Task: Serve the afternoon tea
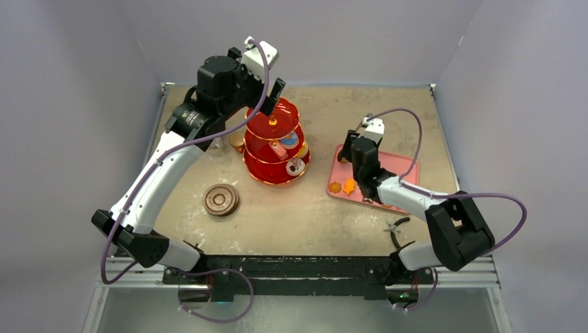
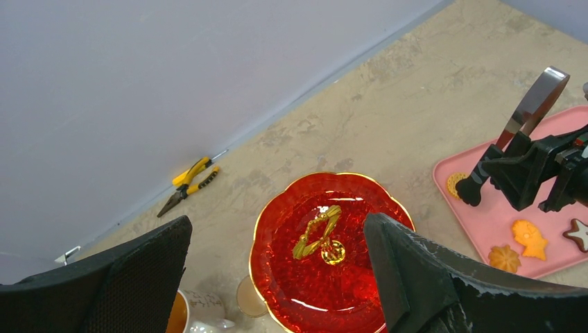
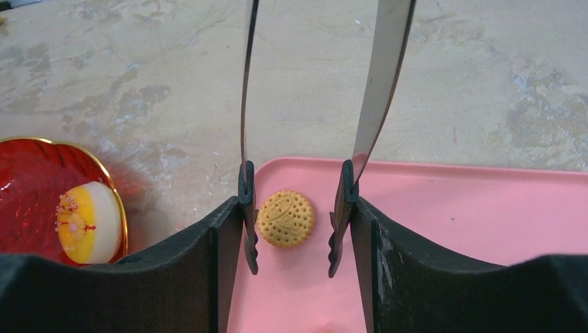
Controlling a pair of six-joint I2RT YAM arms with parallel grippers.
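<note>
In my right gripper a pair of metal tongs [image 3: 380,73] is held, its arms spread between the fingers. The black tong tips stand on both sides of a round yellow cookie [image 3: 286,219] on the pink tray [image 3: 485,215]; a gap shows on the cookie's right. Other treats on the tray include a flower cookie [image 2: 504,259], an orange cookie [image 2: 530,238] and a star cookie [image 2: 576,235]. High over the red three-tier stand [image 1: 271,173] my left gripper is open and empty. A pink cake [image 1: 278,150] and a donut [image 1: 295,166] sit on the lower tiers.
A cup [image 2: 179,310] stands left of the stand. Yellow-black pliers [image 2: 188,183] lie near the back wall. Toward the front left is a brown round object [image 1: 220,200]; dark pliers [image 1: 394,232] lie in front of the tray. Bare table separates stand and tray.
</note>
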